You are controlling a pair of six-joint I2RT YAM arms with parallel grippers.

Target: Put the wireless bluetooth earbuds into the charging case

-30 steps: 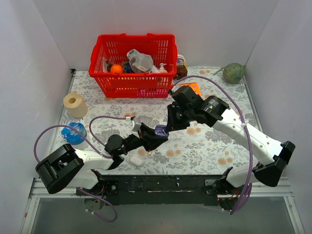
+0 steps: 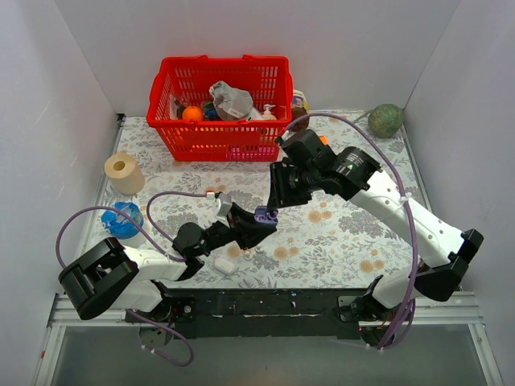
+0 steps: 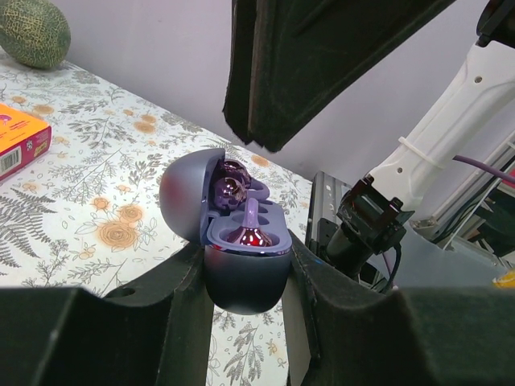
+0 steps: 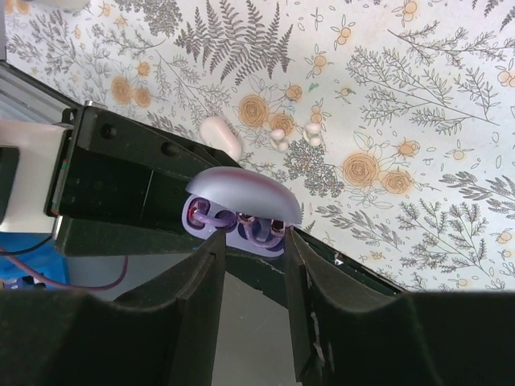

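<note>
The purple charging case point(image 3: 248, 273) has its lid up, and my left gripper point(image 2: 256, 228) is shut on its body. Two shiny purple earbuds show at the case: one earbud point(image 4: 209, 215) on the left of the right wrist view, the other earbud point(image 4: 261, 235) nearer its middle. How deep each one sits cannot be told. My right gripper is part open just above the case, its fingertips on either side of the second earbud in view; no grip on it shows. One dark right finger point(image 3: 269, 72) hangs over the case in the left wrist view.
On the table lie a white case point(image 4: 220, 137) and two small white earbuds, one point(image 4: 279, 136) close by the other point(image 4: 312, 133). A red basket point(image 2: 221, 143) stands at the back. Patterned tabletop point(image 2: 354, 249) is clear to the right except for a green melon at the back.
The right gripper has shifted slightly left and away from the table's front edge, and its arm now covers most of the orange box. The left arm with the case looks nearly still.
</note>
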